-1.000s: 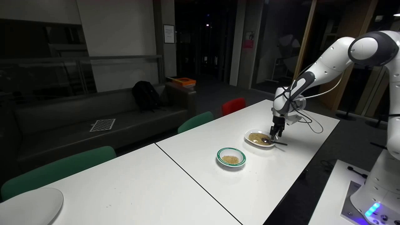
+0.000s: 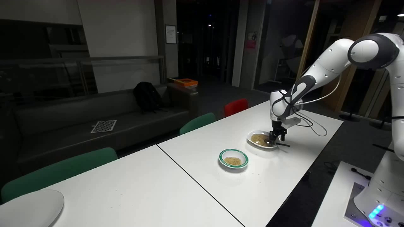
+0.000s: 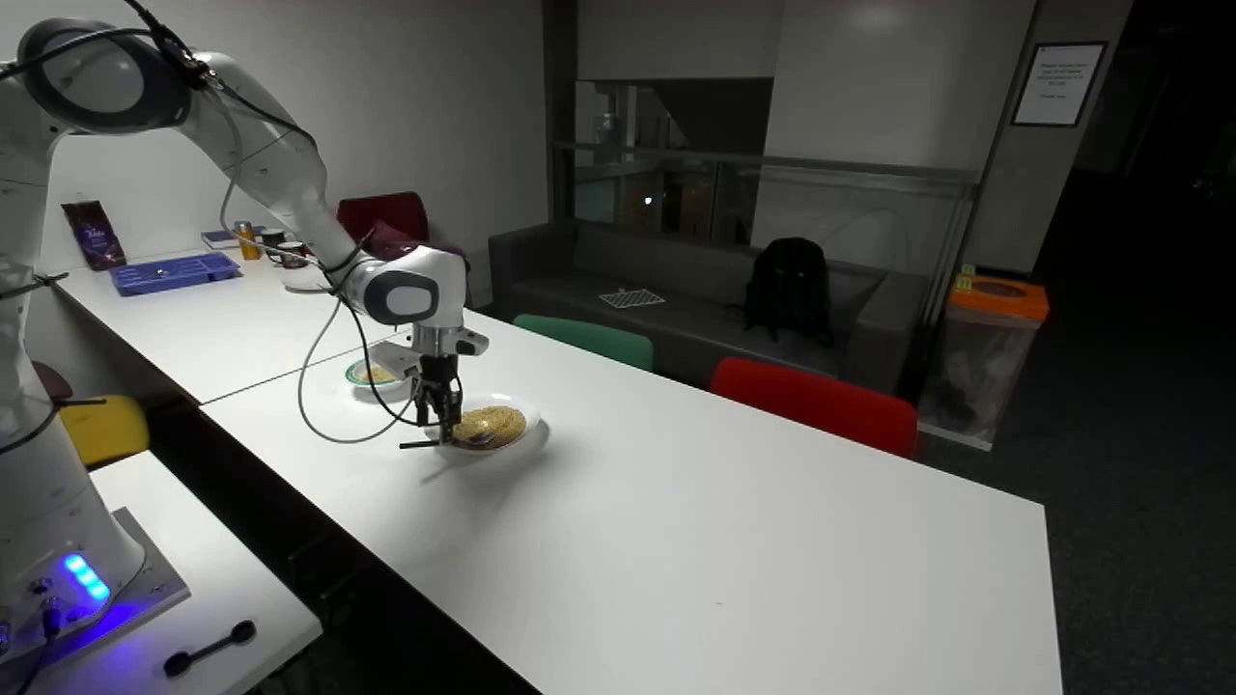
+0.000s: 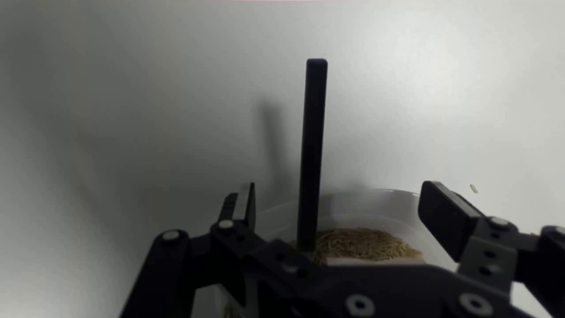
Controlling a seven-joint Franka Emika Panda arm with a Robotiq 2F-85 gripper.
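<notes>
A white oval dish [image 2: 250, 133] of brown grains stands on the table. A black spoon [image 2: 283, 144] rests in it, its handle sticking out past the rim toward the robot's side. My gripper is open and low over that rim, pointing down. In the wrist view the spoon's handle [image 4: 312, 143] rises between the two spread fingers, nearer the left one, with a clear gap to the right one. The gripper's body hides the spoon's head there. In the second exterior view the gripper [image 3: 441, 433] covers part of the dish [image 3: 527, 407].
A green-rimmed bowl [image 2: 246, 159] with some grains stands apart from the dish. A flat round white plate [image 2: 34, 208] lies at the far end, near a blue tray [image 3: 174, 273]. Loose cables hang by the arm. Much of the white table [image 3: 742, 544] is bare.
The gripper has shifted a little to the left in exterior view 1, closer over the dish, and now covers part of the spoon. Spoon, dish and bowl look unmoved.
</notes>
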